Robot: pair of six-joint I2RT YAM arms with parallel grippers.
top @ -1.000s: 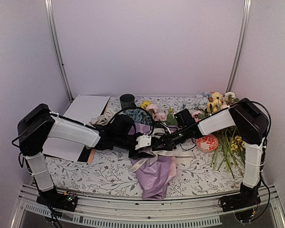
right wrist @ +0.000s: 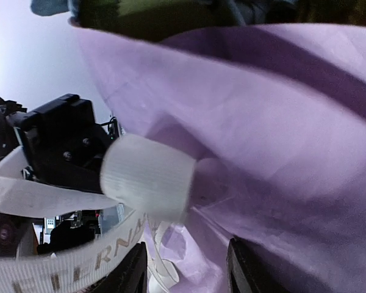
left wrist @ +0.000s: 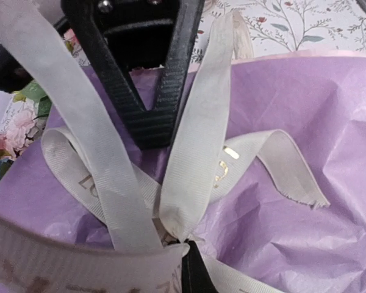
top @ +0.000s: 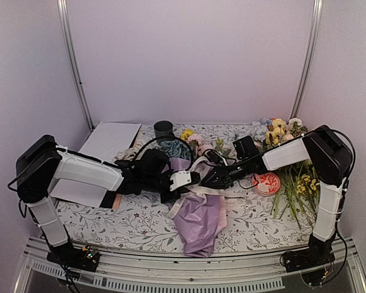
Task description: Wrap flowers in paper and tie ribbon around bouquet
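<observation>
Purple wrapping paper lies at the table's centre, with white printed ribbon looped and crossed over it. My left gripper is over the ribbon, shut; in its wrist view ribbon runs up against the dark fingertips at the bottom. My right gripper is just right of it, part open; in the right wrist view its fingers sit low, near ribbon loops and purple paper. Whether ribbon is between either gripper's fingers is hard to tell.
Fake flowers and stems lie at the right beside a red dish. A dark cup stands at the back. White sheets lie at the left. The front table strip is mostly clear.
My left gripper has moved slightly left; my right gripper has shifted up and slightly right, the two now a little farther apart.
</observation>
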